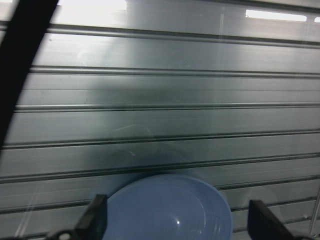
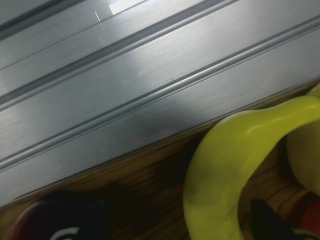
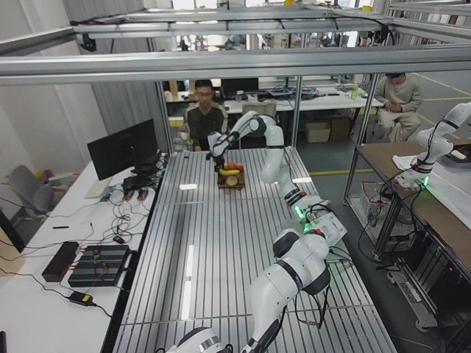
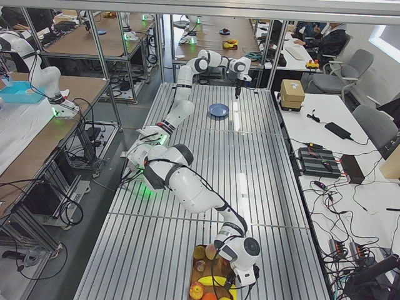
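A wooden tray (image 3: 231,184) of fruit stands at the far end in the camera left view, holding a yellow banana (image 2: 215,180), red fruit (image 4: 196,290) and other pieces. My right gripper is open low over it, fingers on either side of the banana's lower part; whether they touch it is unclear. In the camera right view, a blue plate (image 4: 219,110) lies at the other end. My left gripper is open above the bare metal beside this plate, whose rim shows between the fingertips in the left wrist view, with nothing held.
The middle of the slatted metal table (image 4: 262,175) is clear, with both arm bases along one side. A white side table (image 3: 44,309) with a monitor, boxes and cables runs along the other. A person sits behind the fruit tray's end.
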